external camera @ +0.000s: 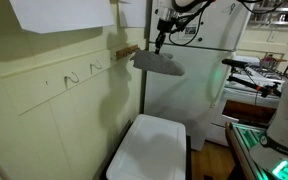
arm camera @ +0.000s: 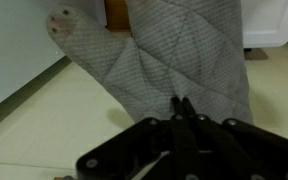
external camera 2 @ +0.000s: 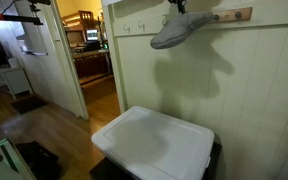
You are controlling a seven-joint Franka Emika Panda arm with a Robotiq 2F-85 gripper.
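A grey quilted oven mitt (external camera: 159,63) hangs in the air near the cream wall, its top edge at my gripper (external camera: 158,48). In exterior view 2 the mitt (external camera 2: 180,30) is seen just in front of the wooden hook rail (external camera 2: 234,16), and I cannot tell whether it touches a hook. The wrist view has the mitt (arm camera: 179,60) spreading away from my black fingers (arm camera: 184,105), which are shut on its cloth. Where the fabric goes in between the fingertips is partly hidden.
Below stands a white lidded bin (external camera 2: 154,143) against the wall. Empty metal hooks (external camera: 71,78) line the wall to the left. A white fridge (external camera: 199,75) stands behind the arm. Open wooden floor (external camera 2: 74,150) lies beside the bin.
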